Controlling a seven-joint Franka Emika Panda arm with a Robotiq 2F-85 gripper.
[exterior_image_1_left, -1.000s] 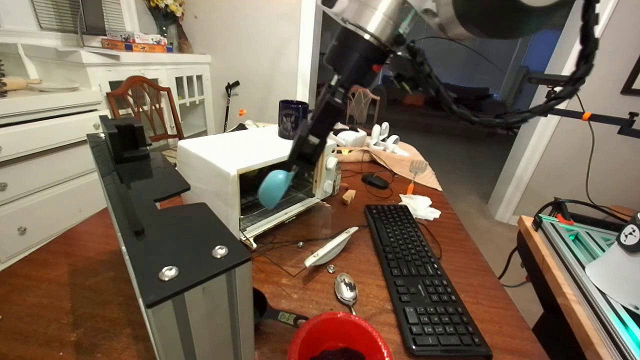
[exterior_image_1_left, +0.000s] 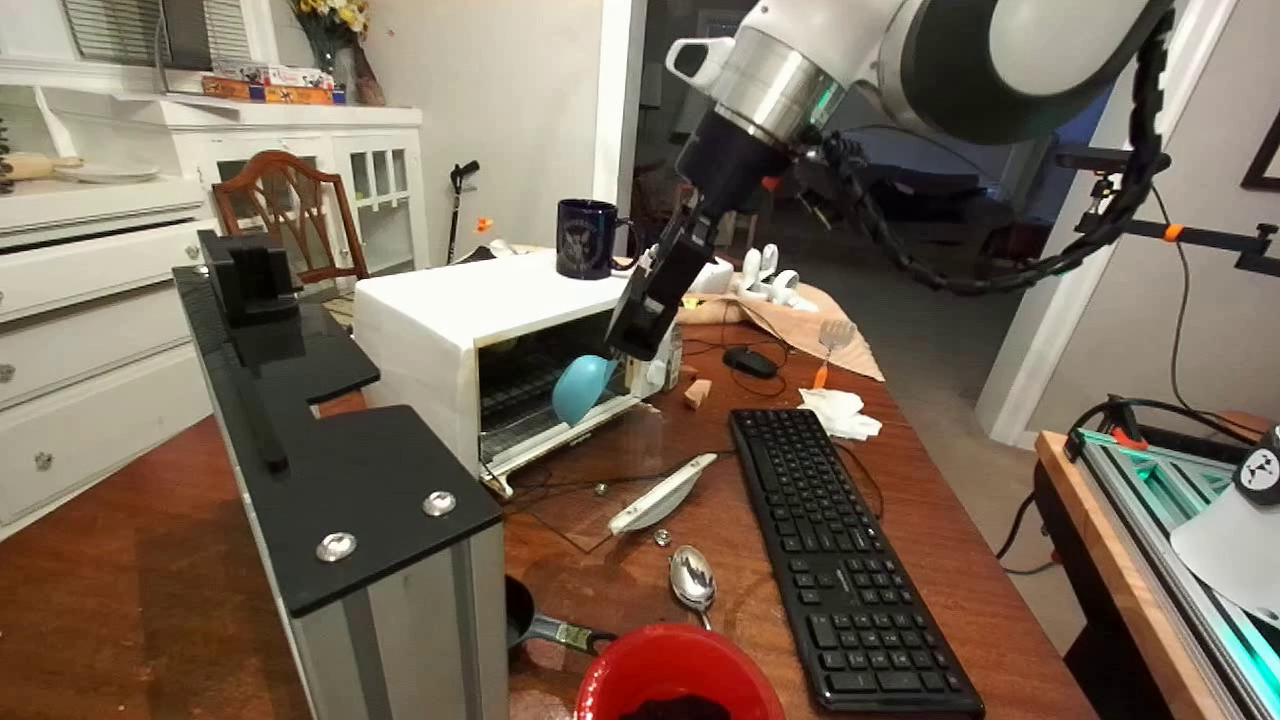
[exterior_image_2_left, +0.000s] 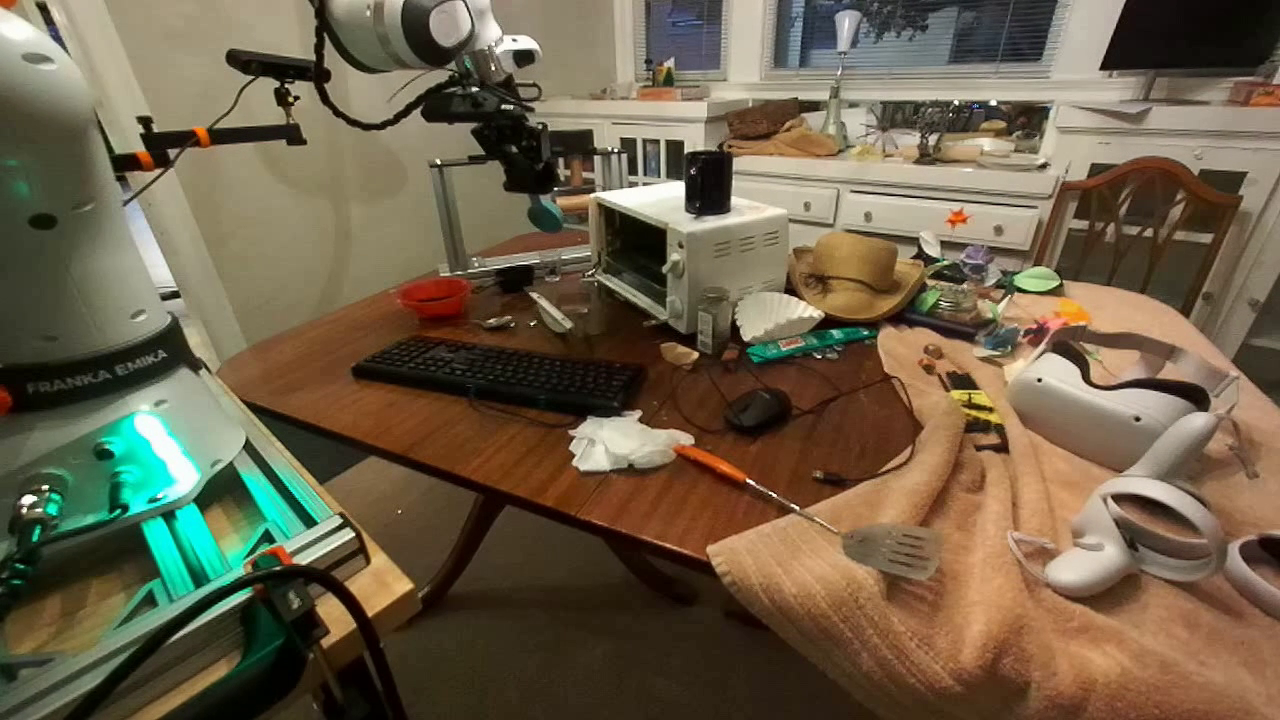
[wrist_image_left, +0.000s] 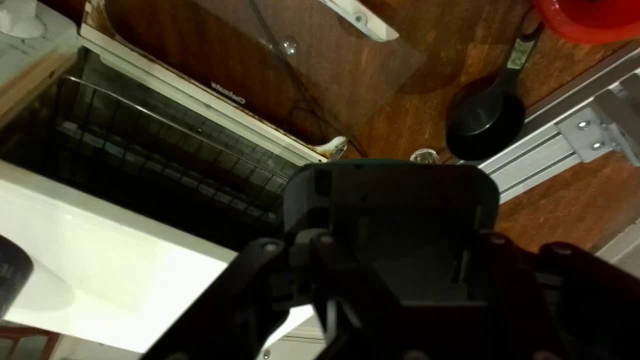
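Observation:
A teal measuring cup or scoop (exterior_image_1_left: 582, 386) hangs in the air before the open front of the white toaster oven (exterior_image_1_left: 414, 314). My gripper (exterior_image_1_left: 626, 342) is shut on it, pointing downward at a slant. From the other side, the same teal scoop (exterior_image_2_left: 546, 214) shows beneath my gripper (exterior_image_2_left: 535, 186), left of the oven. The wrist view is dark around the fingers, and the scoop cannot be made out there. On the table, a red bowl (exterior_image_1_left: 746, 654) has dark contents at its bottom.
A dark mug (exterior_image_1_left: 584, 240) stands on the oven. The oven door lies lowered. A black measuring cup (wrist_image_left: 487, 123), a spoon (exterior_image_1_left: 692, 578) and a keyboard (exterior_image_1_left: 828, 528) occupy the table. A black-topped frame (exterior_image_1_left: 384, 480) stands close by.
In exterior view 1, the arm and gripper have shifted to the right, and the teal scoop has moved right and slightly down with them. The scoop's tilt has changed; the objects on the table look unmoved.

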